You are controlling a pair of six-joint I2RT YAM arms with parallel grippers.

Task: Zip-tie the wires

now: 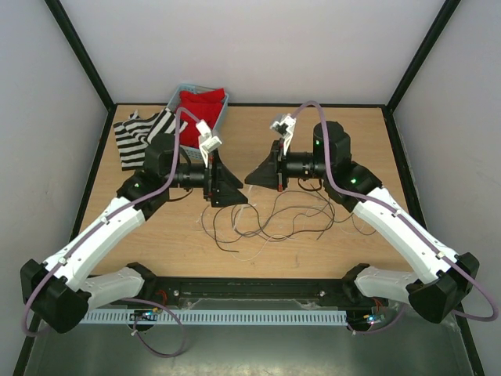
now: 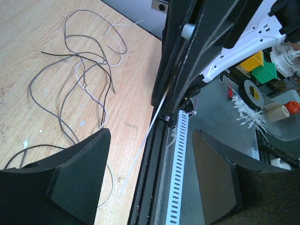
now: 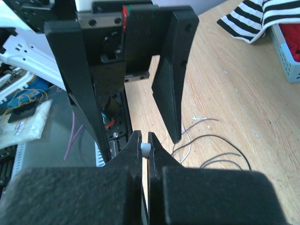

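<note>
A thin white zip tie (image 2: pixel 146 136) is pinched in my right gripper, its small white head (image 2: pixel 188 31) sticking out from between the fingers. In the right wrist view the head (image 3: pixel 146 150) shows at the shut fingertips. The tie's tail slants down toward the gap of my left gripper, which stands wide open with nothing gripped. Both grippers face each other above the table in the top view, the left one (image 1: pixel 244 192) close to the right. Below them the black, grey and white wires (image 1: pixel 270 223) lie in loose loops on the wood.
A blue basket (image 1: pixel 183 88) with red cloth stands at the back left beside a striped cloth (image 1: pixel 133 141). More white zip ties (image 2: pixel 251 115) lie off the table's front edge. Bare table (image 1: pixel 352 125) shows at the back right.
</note>
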